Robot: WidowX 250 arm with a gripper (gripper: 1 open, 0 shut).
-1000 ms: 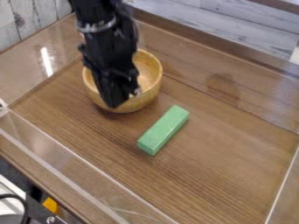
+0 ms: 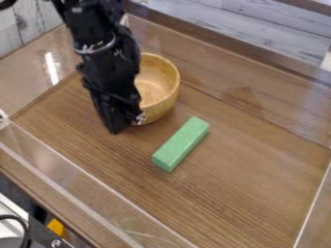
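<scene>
My black gripper (image 2: 123, 123) is low over the wooden tabletop, at the front-left of a round yellow wooden bowl (image 2: 161, 82), partly hiding it. It looks shut, with nothing visible between its fingers; whether it touches the bowl is unclear. A green rectangular block (image 2: 181, 142) lies apart, to the right of the bowl and gripper, set at a diagonal.
The wooden table (image 2: 253, 170) is clear to the right and at the back right. White planks stand behind its back edge. The near left edge has a clear strip, with a small yellow object and a cable below it.
My gripper has moved down and toward the front-left from where it was about a second ago, showing more of the bowl's right side. The green block has stayed put.
</scene>
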